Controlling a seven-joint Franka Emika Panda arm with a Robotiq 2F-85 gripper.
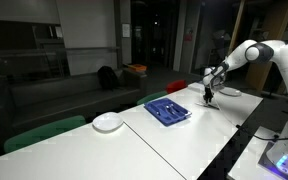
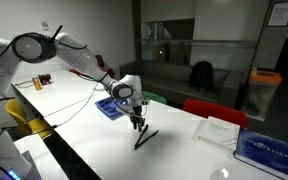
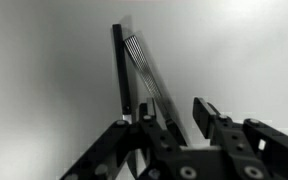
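Observation:
A fork-like utensil (image 3: 146, 70), grey at its tined end, lies on the white table with its handle running down beneath my gripper. Close beside it on the left is a thin black utensil (image 3: 121, 68), partly hidden lower down by the gripper. The fingers stand apart on either side of the fork's handle; whether they touch it cannot be made out. In exterior view 2 the gripper (image 2: 138, 124) hangs low over the table just by the dark utensils (image 2: 145, 138). Exterior view 1 shows the gripper (image 1: 208, 99) small, at the table's far end.
A blue tray (image 1: 167, 111) with items in it and a white plate (image 1: 108, 122) rest on the table. Books or boxes (image 2: 263, 151) and another plate (image 2: 225, 173) lie on the right in exterior view 2. The table's front middle is bare.

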